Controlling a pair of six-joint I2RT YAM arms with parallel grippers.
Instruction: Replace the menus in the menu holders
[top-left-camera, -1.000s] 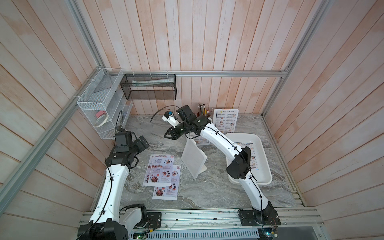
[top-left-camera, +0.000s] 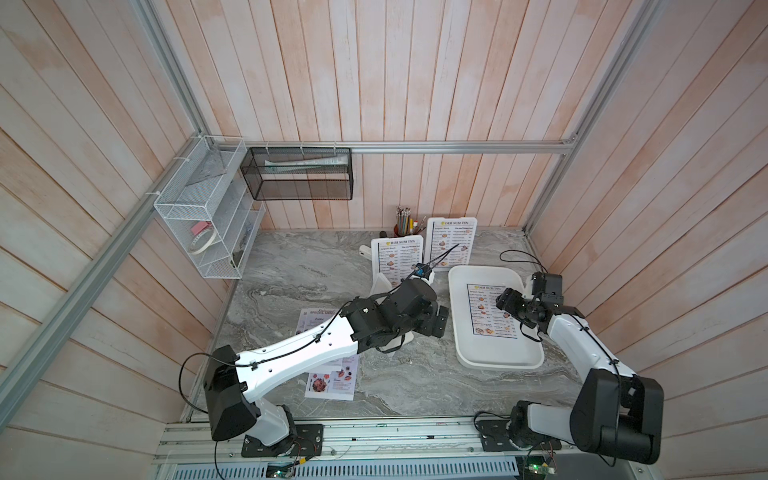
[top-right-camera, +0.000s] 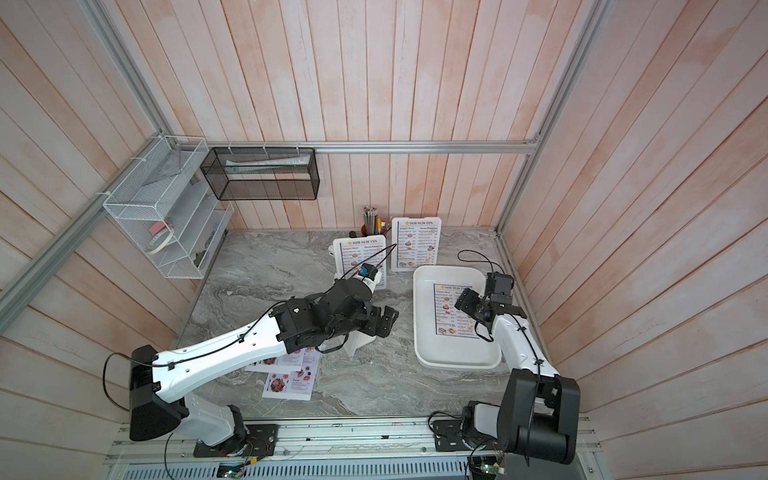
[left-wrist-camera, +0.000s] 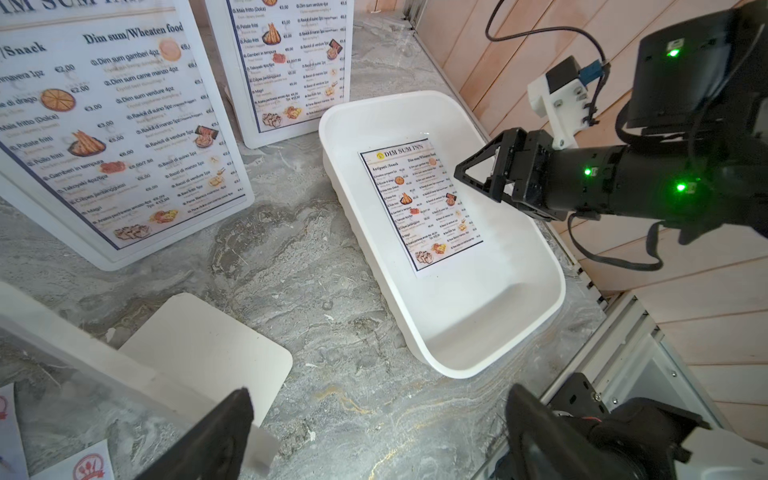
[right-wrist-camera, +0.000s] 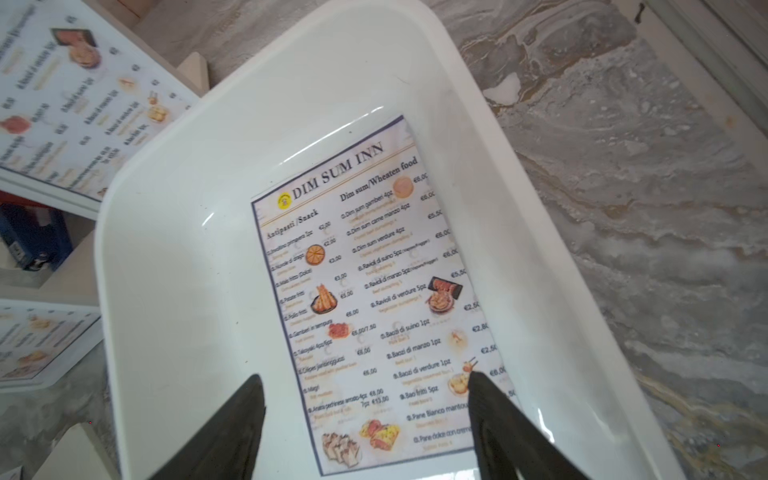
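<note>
Two holders with Dim Sum Inn menus, the nearer (left-wrist-camera: 120, 136) and the farther (left-wrist-camera: 288, 56), stand at the back. A menu sheet (right-wrist-camera: 376, 296) lies in the white tray (left-wrist-camera: 360, 240). My right gripper is over that tray, fingers apart; in the left wrist view it points toward the sheet. My left gripper is open above a white holder (left-wrist-camera: 208, 344) in the middle, largely hidden by the left arm in the top views. Special-menu sheets (top-left-camera: 329, 384) lie at the left front.
A pen cup (top-left-camera: 404, 224) is behind the holders. Wire shelves (top-left-camera: 200, 224) and a black basket (top-left-camera: 296, 184) hang on the walls. Bare counter (top-left-camera: 296, 264) shows at the back left.
My right gripper has swung from the middle rightward over the tray. My left gripper has moved from the left side rightward over the middle holder.
</note>
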